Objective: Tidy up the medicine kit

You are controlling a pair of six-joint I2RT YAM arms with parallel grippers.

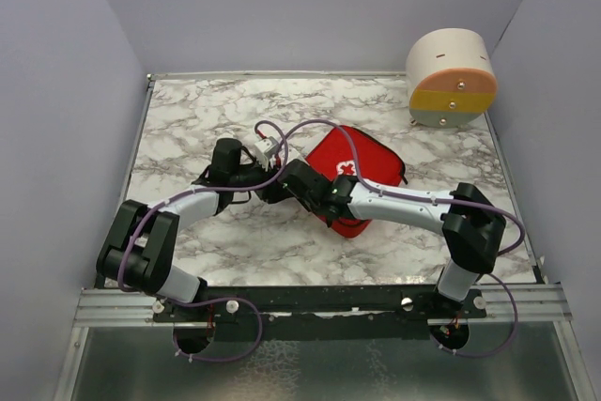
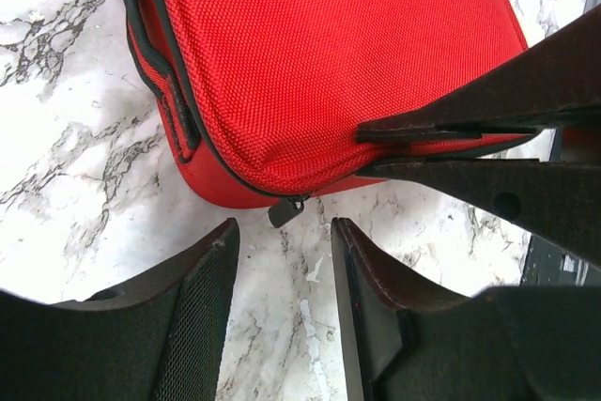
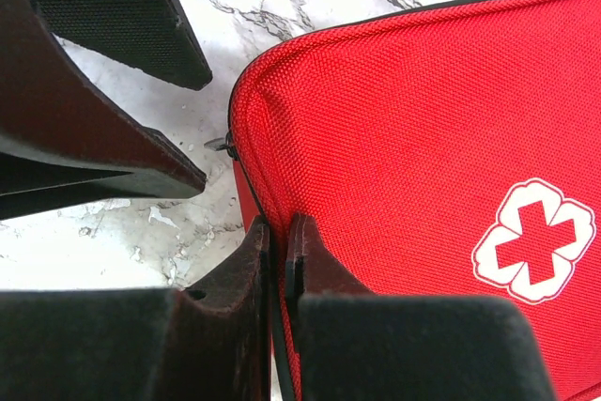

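Note:
The red medicine kit (image 1: 376, 160) with a white cross lies on the marble table, partly under the arms. My right gripper is shut on its zippered edge near a rounded corner. My left gripper is part open at that corner, its fingertips on either side just short of a small zipper pull (image 2: 286, 210), with nothing between them. In the right wrist view the same pull (image 3: 219, 144) sticks out from the black zipper.
A rounded white cabinet (image 1: 441, 58) with coloured drawers stands at the back right. The marble table (image 1: 169, 110) is clear at the back left and along the front.

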